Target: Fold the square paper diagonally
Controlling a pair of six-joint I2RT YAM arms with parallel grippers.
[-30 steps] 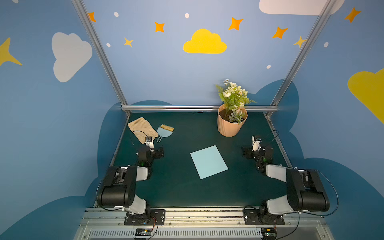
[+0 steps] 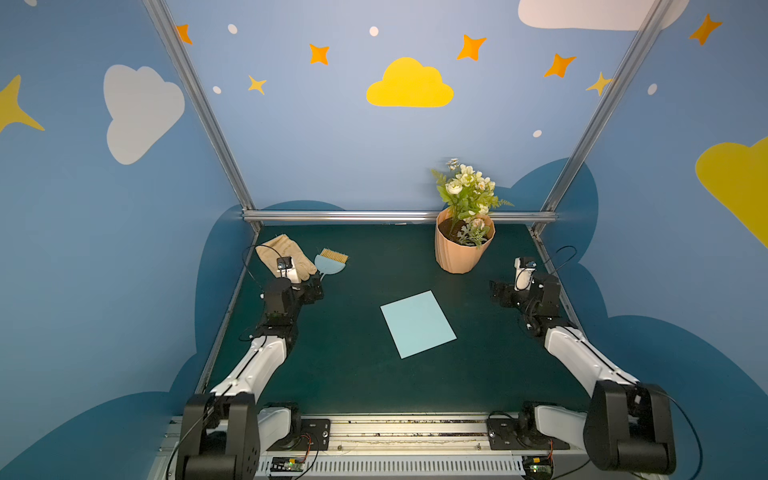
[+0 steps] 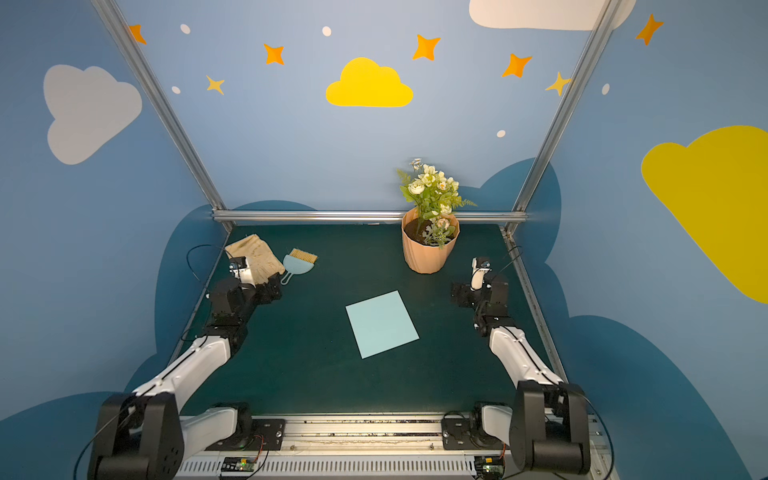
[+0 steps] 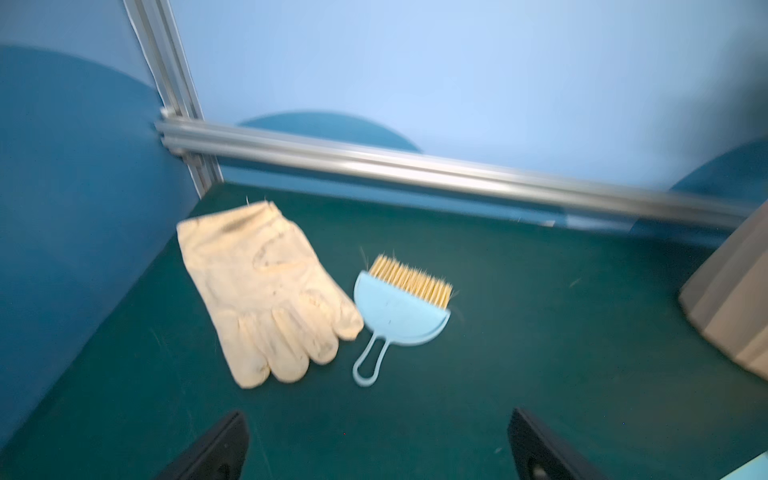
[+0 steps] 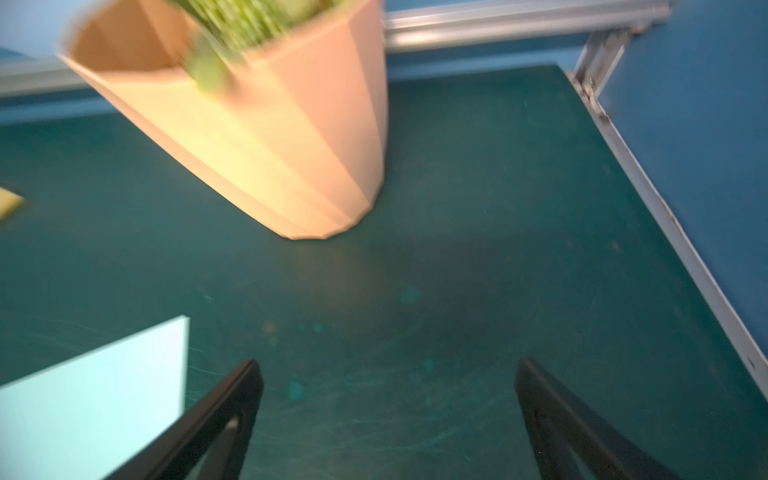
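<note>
A light blue square paper [image 2: 418, 324] lies flat and unfolded on the dark green table, turned at an angle. Its edge shows at the lower left of the right wrist view as a pale paper corner [image 5: 104, 400]. My left gripper stands open with nothing between its fingers, to the left of the paper and clear of it. On the paper's other side, my right gripper is open and empty too. Neither one touches the sheet.
A flower pot [image 2: 460, 248] stands behind the paper, to the right. At the back left lie a beige glove [image 4: 264, 288] and a small blue dustpan with a brush [image 4: 400, 308]. The table [image 2: 352, 368] around the paper's front is bare.
Both arms have stretched out from their folded pose. The grippers have risen, up and away from the paper. The paper has not moved.
</note>
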